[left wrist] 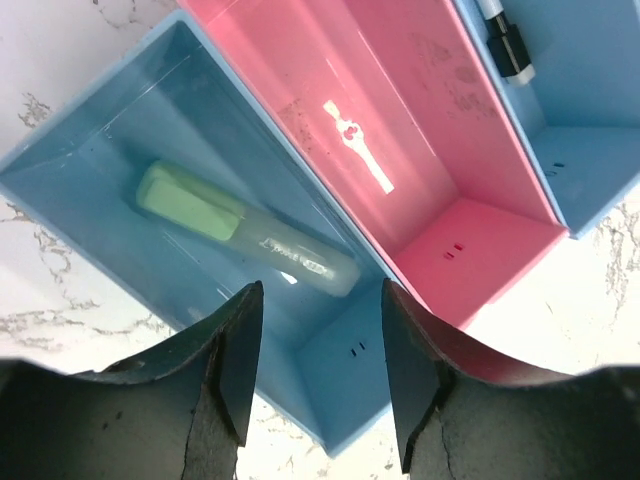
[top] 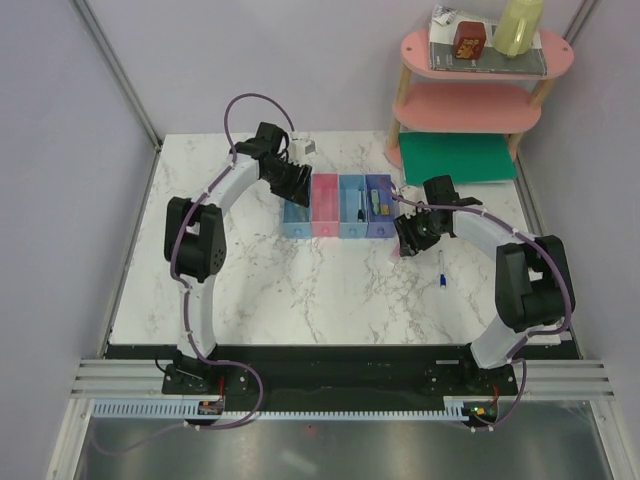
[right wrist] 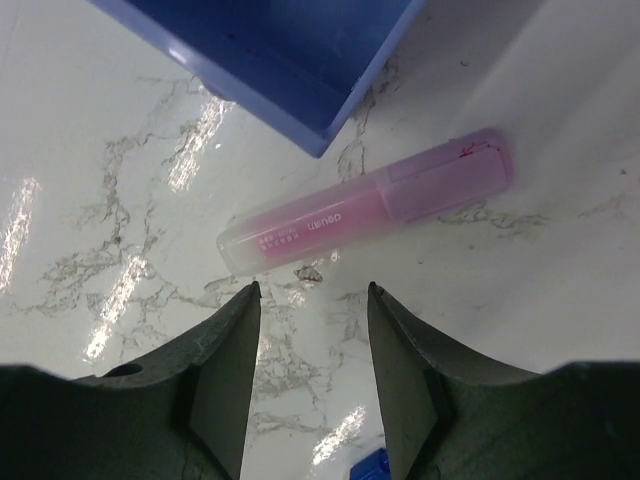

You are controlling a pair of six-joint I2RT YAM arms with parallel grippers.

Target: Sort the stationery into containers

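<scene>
A green-capped highlighter [left wrist: 250, 232] lies flat on the floor of the leftmost blue box [left wrist: 110, 255]. Above that box my left gripper has its fingers apart, with nothing between them. On the table, by a corner of the dark blue box [right wrist: 330, 120], rests a pink highlighter [right wrist: 330, 212]. My right gripper is open just over the table beside the pink highlighter, its fingers not around it. A blue-ended pen [top: 443, 281] lies to the right; its blue end [right wrist: 372, 465] shows at the bottom of the right wrist view.
The pink box [top: 325, 228] looks empty. A black-and-white pen [left wrist: 510, 50] lies in the second blue box [top: 352, 229], and yellowish items [top: 380, 205] sit in the dark blue one. A tiered shelf [top: 470, 105] stands at back right. The front table is clear.
</scene>
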